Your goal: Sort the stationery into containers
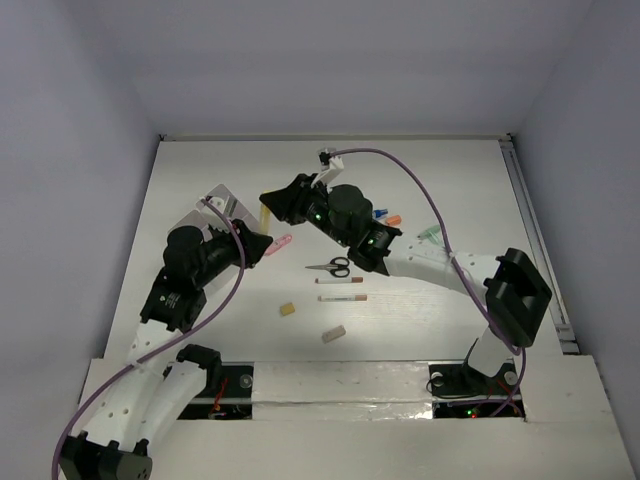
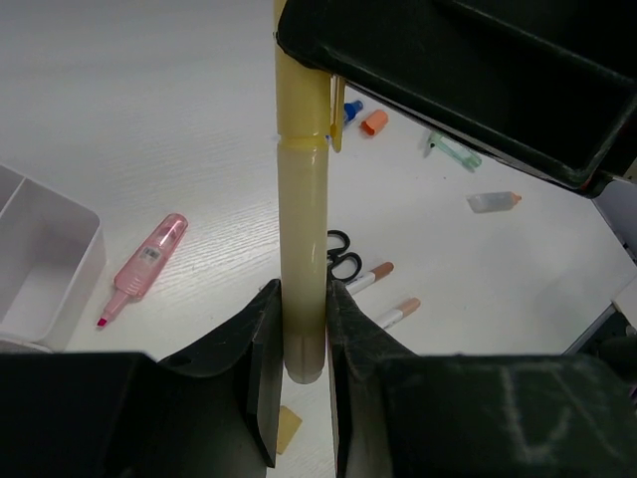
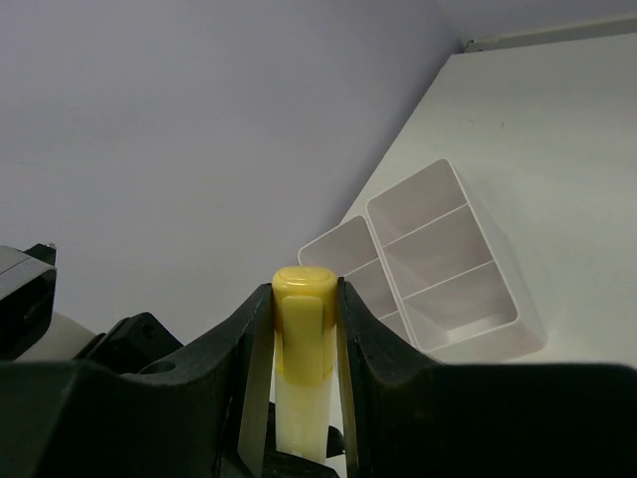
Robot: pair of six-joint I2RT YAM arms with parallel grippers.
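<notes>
A marker with a yellow cap and pale body [image 2: 303, 219] is held between both grippers. My left gripper is shut on its pale lower end. My right gripper is shut on the yellow cap end, which pokes up between its fingers. In the top view the marker [image 1: 265, 218] spans the gap from the right gripper [image 1: 266, 203] down to the left gripper [image 1: 268, 240]. The white divided container [image 3: 498, 289] shows empty compartments in the right wrist view; the left arm partly covers it in the top view.
On the table lie a pink highlighter [image 2: 149, 261], black scissors [image 1: 338, 267], two capped pens, a yellow block [image 1: 287, 309] and a pale eraser [image 1: 333, 333]. Blue, orange and green items [image 1: 430, 234] lie partly behind the right arm. The table's far right is clear.
</notes>
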